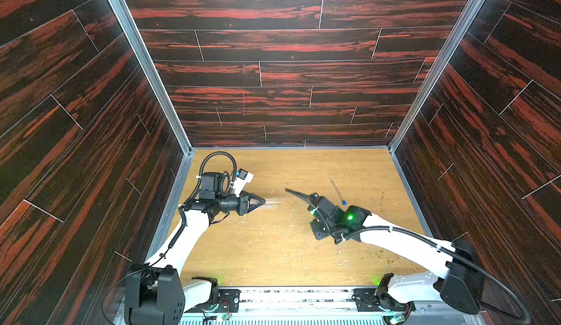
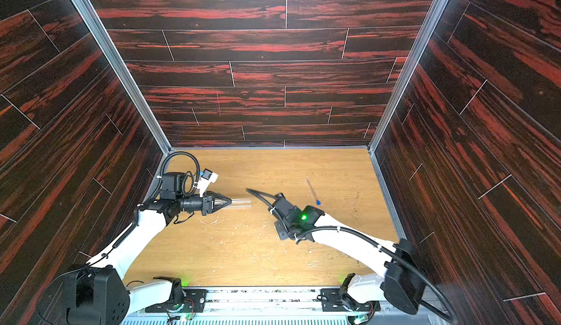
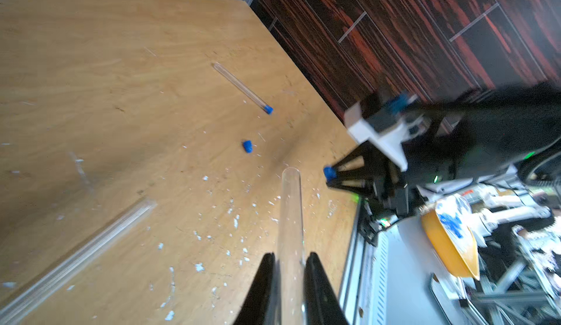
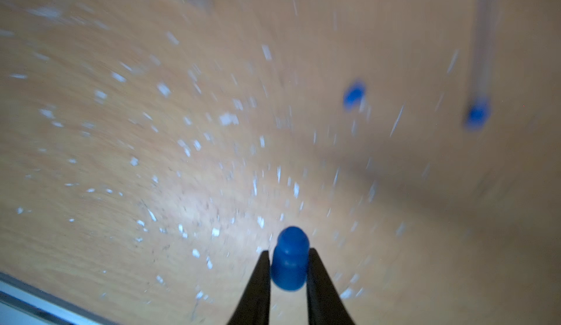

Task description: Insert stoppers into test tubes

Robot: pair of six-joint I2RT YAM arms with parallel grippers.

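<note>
Between the fingers of my left gripper a clear test tube (image 3: 289,219) is held, one end pointing away from the fingers. My right gripper is shut on a blue stopper; the left wrist view also shows this stopper (image 3: 330,173) at the tips of the blurred right arm. A gap separates the held tube from the held stopper. Another blue stopper (image 3: 247,146) lies loose on the table. Farther off lies a tube (image 3: 239,84) with a blue stopper (image 3: 268,109) at its near end. One more clear tube (image 3: 87,260) rests at the left.
Small white and clear fragments (image 4: 228,118) are strewn over the wooden table (image 1: 280,167). Dark plank walls (image 1: 292,44) enclose the sides and back. The table's far part is mostly clear. A yellow bin (image 3: 450,249) stands outside, beyond the front edge.
</note>
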